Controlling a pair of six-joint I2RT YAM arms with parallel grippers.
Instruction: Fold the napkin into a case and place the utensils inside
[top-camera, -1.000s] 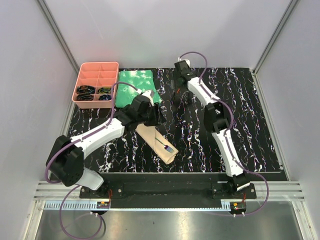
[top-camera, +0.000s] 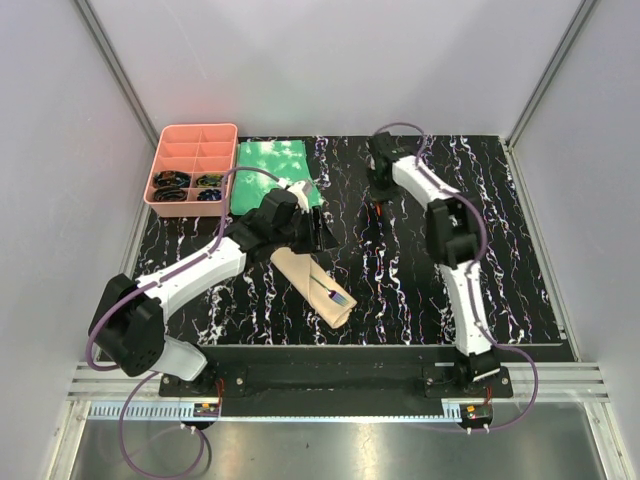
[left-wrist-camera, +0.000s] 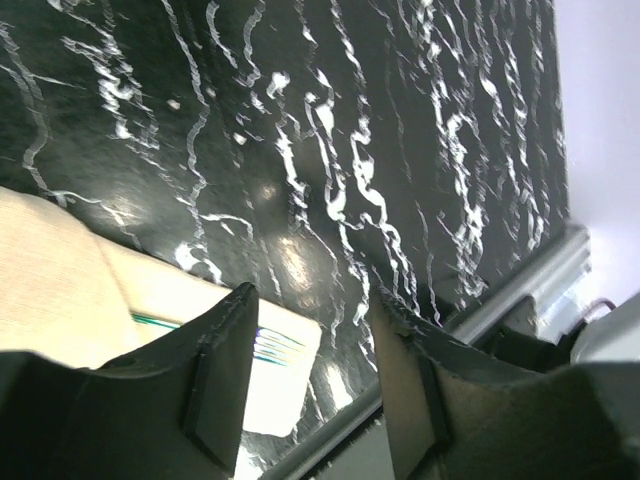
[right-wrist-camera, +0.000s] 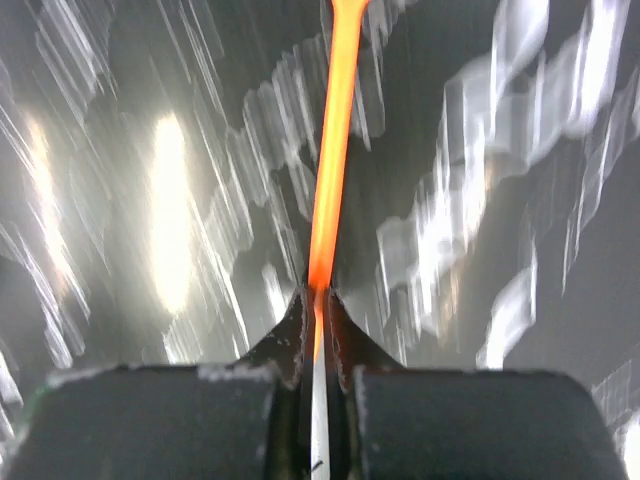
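The folded beige napkin (top-camera: 300, 275) lies at center-left, with a blue-handled utensil (top-camera: 330, 294) on it, also seen in the left wrist view. My left gripper (top-camera: 316, 232) hangs over the napkin's upper end, part open, nothing visible between its fingers. My right gripper is shut on an orange utensil (right-wrist-camera: 335, 150), held over the dark mat at upper centre; the right wrist view is motion-blurred.
An orange compartment tray (top-camera: 195, 142) with dark items stands at the back left, beside a green cloth (top-camera: 270, 155). The right side of the marbled mat is clear.
My right arm has moved right and toward the front with the orange utensil. My left arm has barely moved.
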